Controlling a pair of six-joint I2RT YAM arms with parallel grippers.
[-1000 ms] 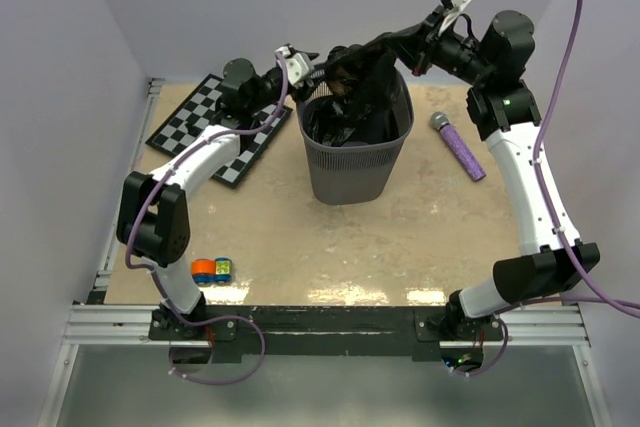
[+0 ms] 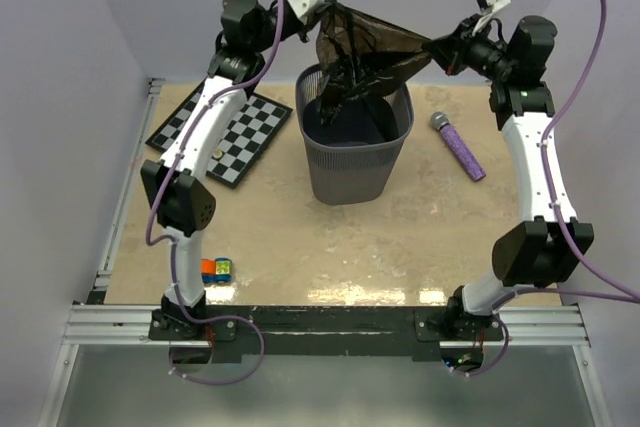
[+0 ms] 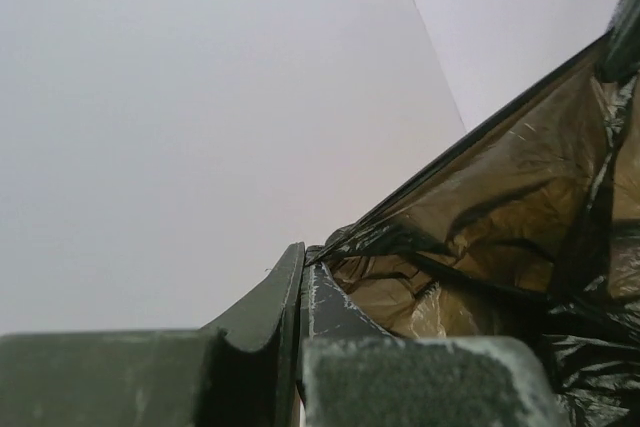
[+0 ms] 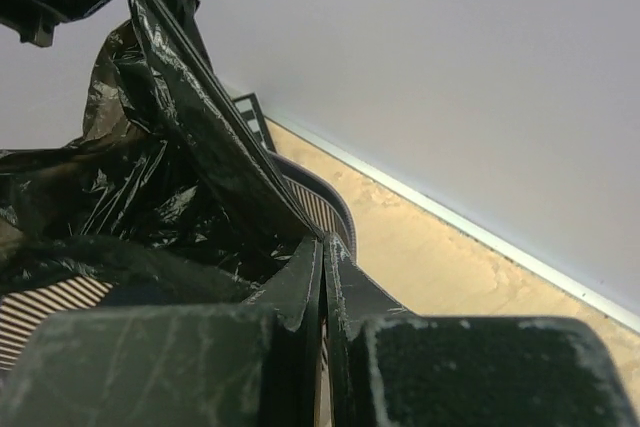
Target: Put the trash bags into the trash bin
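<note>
A black plastic trash bag [image 2: 368, 47] hangs stretched between my two grippers, its lower part drooping into the grey trash bin [image 2: 352, 172]. My left gripper [image 2: 322, 9] is shut on one edge of the bag above the bin's far left side; in the left wrist view the film [image 3: 500, 237] runs from the fingertips up to the right. On the other side, my right gripper [image 2: 436, 50] pinches another part of the bag, above and right of the bin's rim. A taut strand of bag [image 4: 215, 112] meets its closed tips in the right wrist view.
Left of the bin lies a checkered board [image 2: 235, 147]. A purple microphone-like toy [image 2: 460, 149] rests to its right. Orange and blue-green toy pieces [image 2: 222, 269] are near the front left. The table's middle front is clear.
My left gripper has risen. The right gripper has shifted to the right. Between them the bag is now raised and stretched wider above the bin.
</note>
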